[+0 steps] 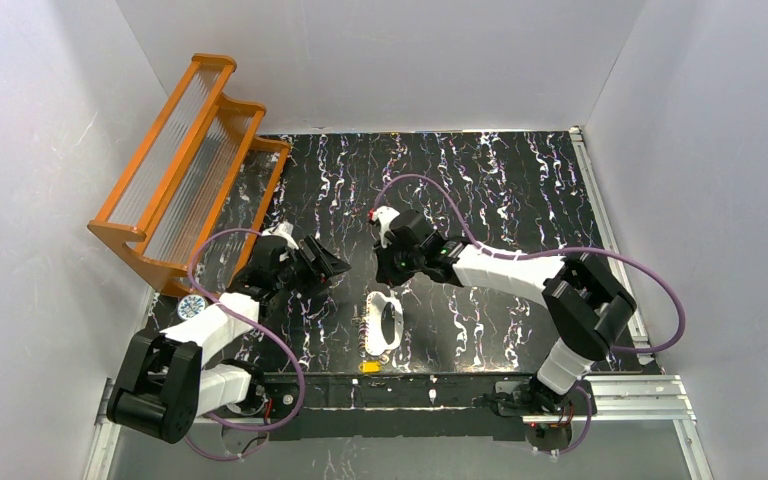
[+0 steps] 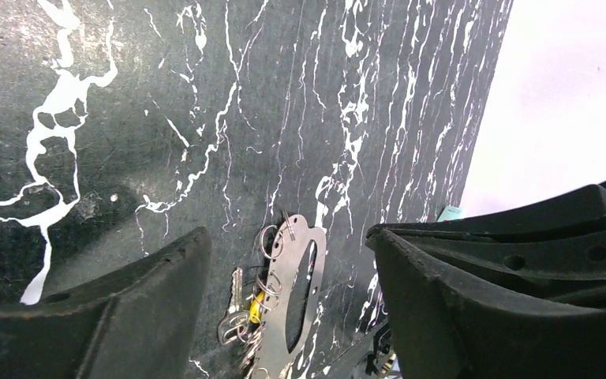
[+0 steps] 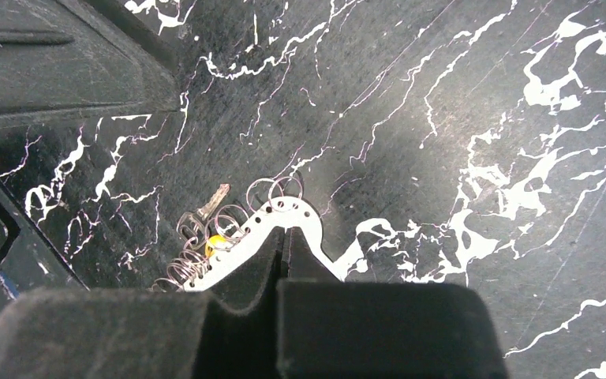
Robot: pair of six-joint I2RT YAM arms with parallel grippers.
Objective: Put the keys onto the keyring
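Observation:
The keyring holder (image 1: pixel 375 341), a flat pale plate with a long slot, lies on the marble table near its front edge. Thin rings (image 3: pixel 286 189) stand along its holed edge. A key (image 2: pixel 237 289) and a yellow piece (image 2: pixel 257 307) lie among the rings on one side. My right gripper is above the holder's far end, shut with nothing between its fingers; the end rings stand outside and beyond its tips. My left gripper is open and empty, to the left of the holder in the top view.
An orange wooden rack (image 1: pixel 182 170) stands at the back left. A white round object (image 1: pixel 191 306) is beside the left arm. A small yellow block (image 1: pixel 370 367) lies at the front edge. The table's back and right are otherwise clear.

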